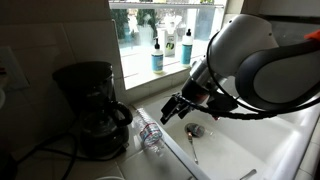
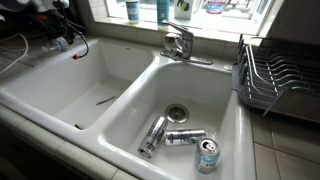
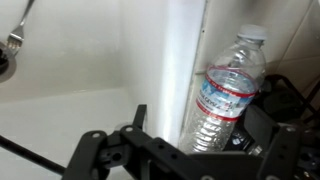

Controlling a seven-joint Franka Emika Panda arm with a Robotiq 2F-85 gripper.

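A clear plastic bottle (image 3: 226,97) with a red, white and blue label and a white cap lies on the counter alongside the sink's outer edge. In the wrist view it shows in the space between the fingers of my gripper, which is open. Exterior view 1 has the bottle (image 1: 149,130) next to the coffee maker, while my gripper (image 1: 172,110) hangs above and to the right of it, apart from it, over the sink edge. The bottle's lower end is partly hidden by the gripper in the wrist view.
A black coffee maker (image 1: 98,112) stands left of the bottle. In the right basin (image 2: 222,112) lie several cans, one being a light-blue can (image 2: 207,155). Cutlery (image 3: 17,38) rests in the left basin. A dish rack (image 2: 282,75) stands at the right; soap bottles line the windowsill.
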